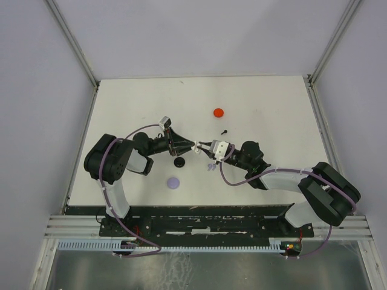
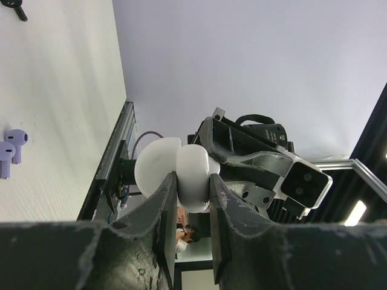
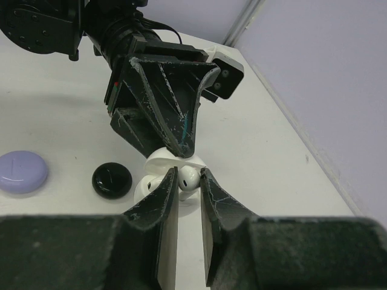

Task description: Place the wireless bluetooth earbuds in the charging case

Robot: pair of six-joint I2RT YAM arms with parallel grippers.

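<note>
Both grippers meet over the middle of the board in the top view, around the white charging case. My left gripper is shut on a small white piece, seen end-on in front of the white case body; whether it is an earbud or part of the case I cannot tell. My right gripper is also shut on a small rounded white piece, held against the opened white case, whose lid shows behind it. How far any earbud sits inside the case is hidden.
On the white board lie a red disc, a black disc, a lilac disc, small lilac pieces and a small black piece. The back of the board is largely clear.
</note>
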